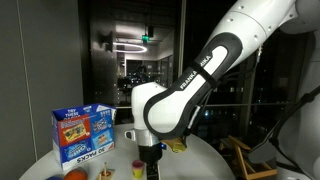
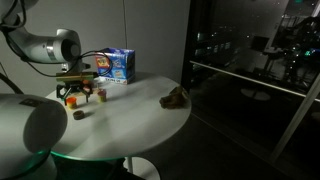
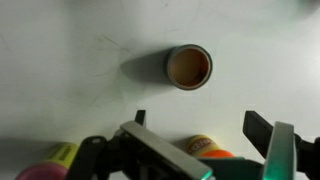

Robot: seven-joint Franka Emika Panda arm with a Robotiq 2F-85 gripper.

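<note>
My gripper stands open above the white table, with its fingers spread wide in the wrist view. A small round dark container (image 3: 188, 67) with a brown top sits ahead of the fingers, apart from them. An orange and yellow item (image 3: 205, 147) shows lower down, partly hidden behind the gripper body. At the lower left is a pink and yellow cup (image 3: 48, 166), cut off by the frame edge. In exterior view 2 the dark container (image 2: 79, 115) lies in front of the orange item (image 2: 71, 102), and the pink and yellow cup (image 2: 101, 95) stands to their right.
A blue and red snack box (image 1: 83, 135) stands upright at the table's back. A brown, crumpled-looking object (image 2: 175, 98) lies near the right edge. Between it and the cups the white table (image 2: 140, 115) is bare.
</note>
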